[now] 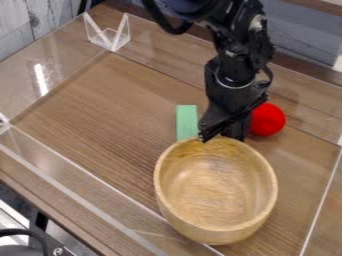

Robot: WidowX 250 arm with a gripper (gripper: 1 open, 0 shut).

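Observation:
My black gripper (214, 131) reaches down at the far rim of a large cream-coloured bowl (214, 195), its fingers shut; whether the rim is between them is hard to tell. Just left of the gripper stands a green block (186, 120), partly behind the bowl's rim. A red round object (267, 118) lies to the right of the gripper, partly behind it.
The wooden table (94, 130) is mostly clear on the left. A clear V-shaped stand (110, 30) sits at the back left. Black cables (27, 240) lie at the front left corner.

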